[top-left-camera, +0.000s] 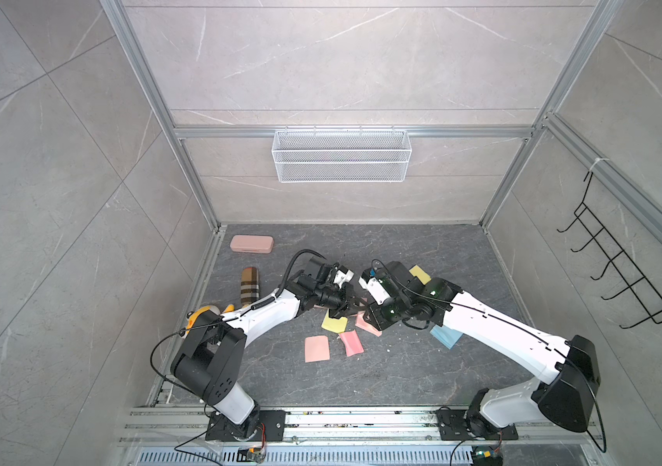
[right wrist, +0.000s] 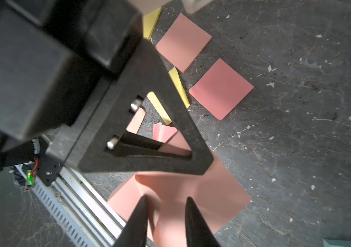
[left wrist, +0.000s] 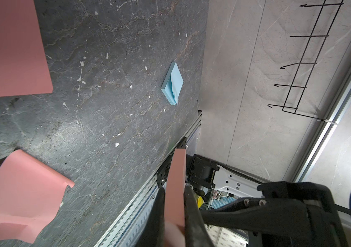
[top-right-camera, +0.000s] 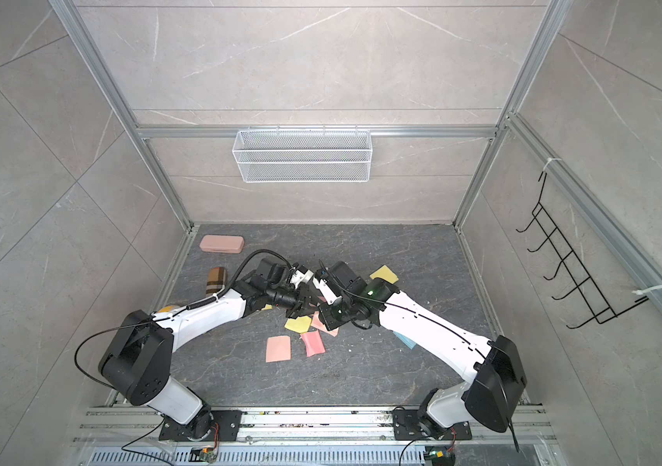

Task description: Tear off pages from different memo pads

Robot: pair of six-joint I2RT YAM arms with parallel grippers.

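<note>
In the left wrist view my left gripper is shut on a pink memo pad [left wrist: 177, 173], seen edge-on between its fingers. My right gripper faces it at mid-table, its fingers part open and standing apart. Behind and between those fingers is a broad pink sheet [right wrist: 220, 193] with a raised fold; whether they touch it is unclear. From above, both grippers hide the held pad. On the table below lie a pale pink square [top-left-camera: 317, 348], a creased pink piece [top-left-camera: 351, 343] and a yellow square [top-left-camera: 335, 322].
A blue pad [top-left-camera: 446, 335] with a lifted sheet sits under the right arm, and another yellow square [top-left-camera: 419, 273] lies behind it. A pink case [top-left-camera: 251, 244] and a brown striped item [top-left-camera: 249, 286] stand at left. Front-centre table is clear.
</note>
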